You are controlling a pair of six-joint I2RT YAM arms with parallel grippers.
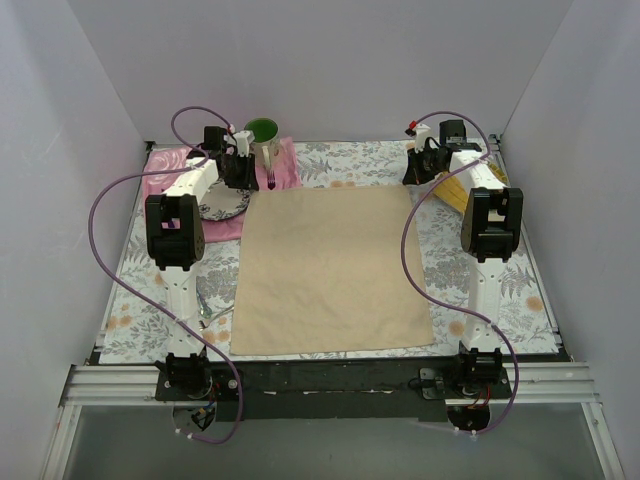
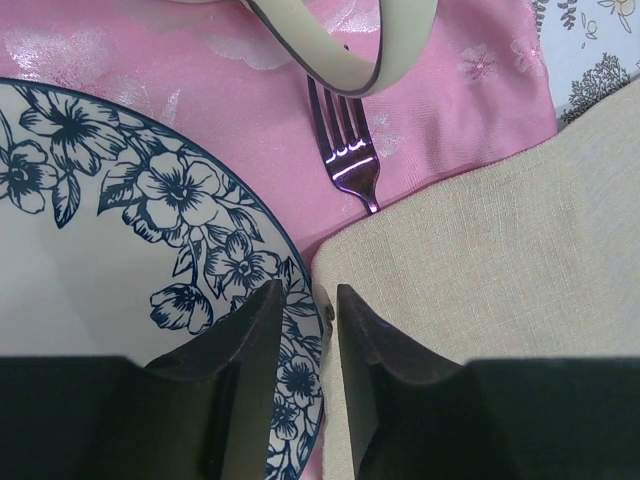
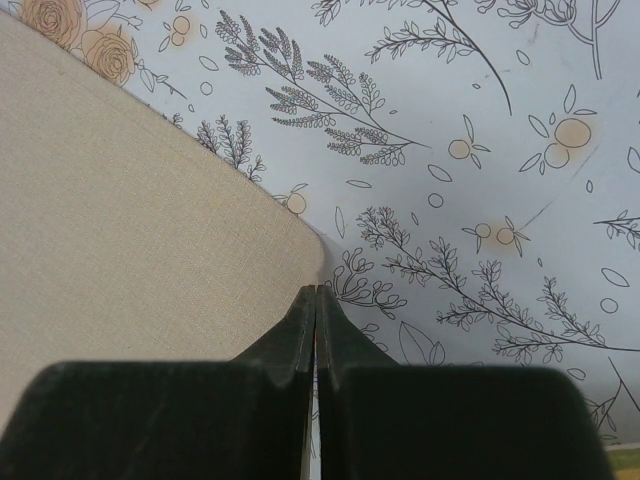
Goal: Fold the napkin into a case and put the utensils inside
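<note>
The beige napkin (image 1: 330, 270) is spread flat in the middle of the table. At its far left corner my left gripper is partly open, and a raised bit of the napkin's edge shows in the gap between its fingers. Over at the far right corner, my right gripper is shut, its fingertips at the napkin's edge, with the cloth running up to them. A metal fork (image 2: 355, 165) lies on pink cloth just beyond the napkin's far left corner. Thin utensils (image 1: 205, 312) lie left of the napkin, partly hidden by the left arm.
A blue-patterned white plate (image 2: 90, 290) lies on the pink cloth (image 1: 222, 230), close against the napkin's left edge. A green-lined mug (image 1: 264, 130) stands behind the fork. Something yellow (image 1: 452, 193) lies beneath the right arm. Floral table surface (image 1: 350, 163) is clear behind the napkin.
</note>
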